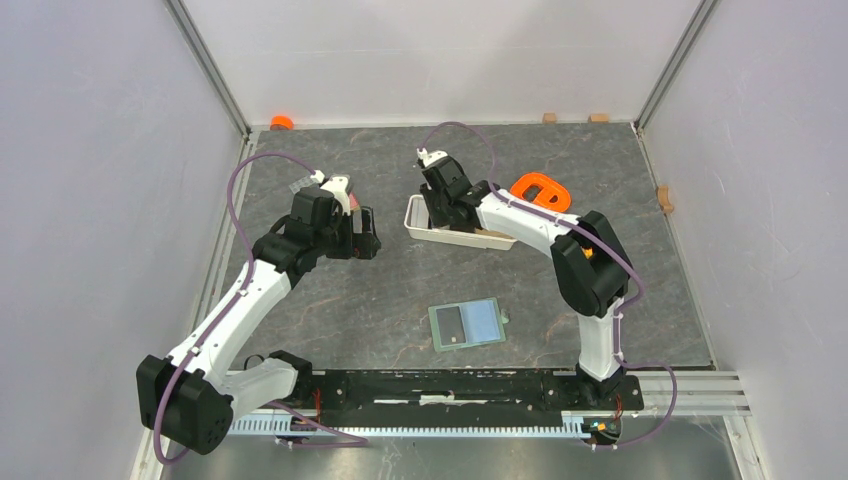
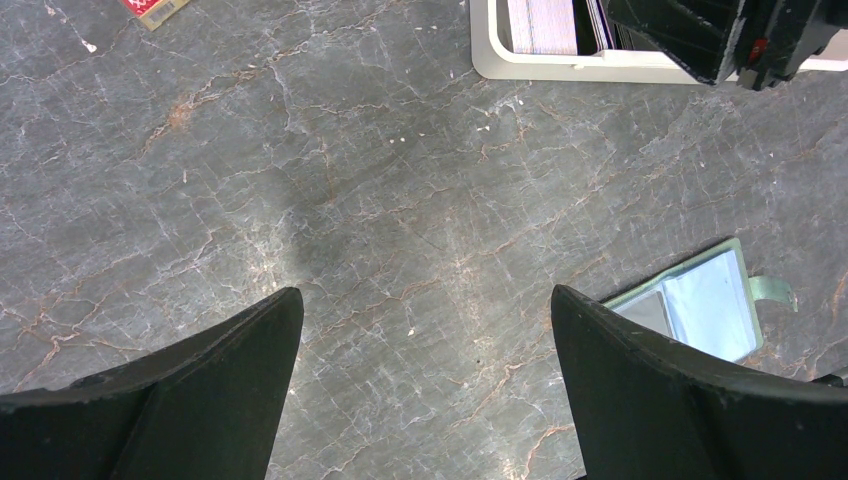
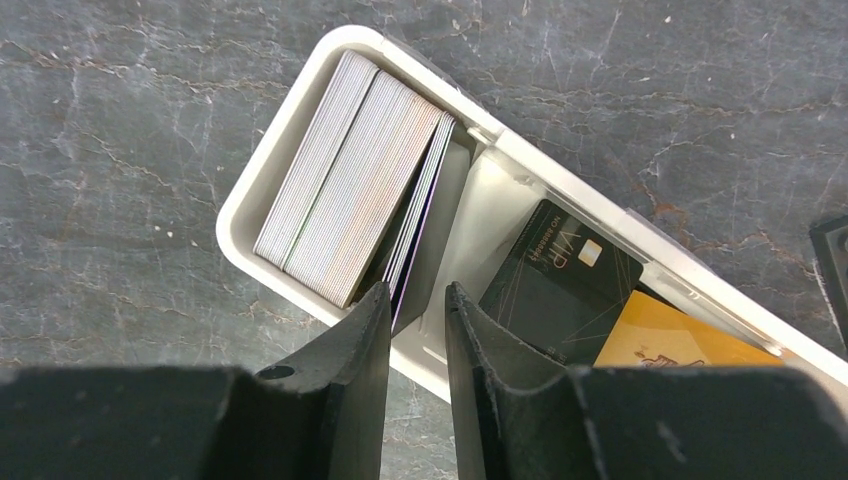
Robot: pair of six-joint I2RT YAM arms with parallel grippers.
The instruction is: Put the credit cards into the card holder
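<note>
A flat, green-edged card holder (image 1: 467, 323) lies near the front, with a blue side and a grey side. Behind it is a long cream box (image 1: 460, 238) containing the cards. In the right wrist view, a packed row of cards (image 3: 350, 180) fills the box's left end, with a few thin cards (image 3: 418, 205) leaning apart beside it. My right gripper is over these leaning cards, fingers part open; whether its left finger touches them I cannot tell. My left gripper stands open and empty over bare table, left of the box.
A black card (image 3: 560, 285) and a yellow card (image 3: 675, 340) lie flat in the box's other section. An orange ring-shaped object (image 1: 541, 191) sits behind the right arm. A small red box (image 2: 153, 10) is at the left back.
</note>
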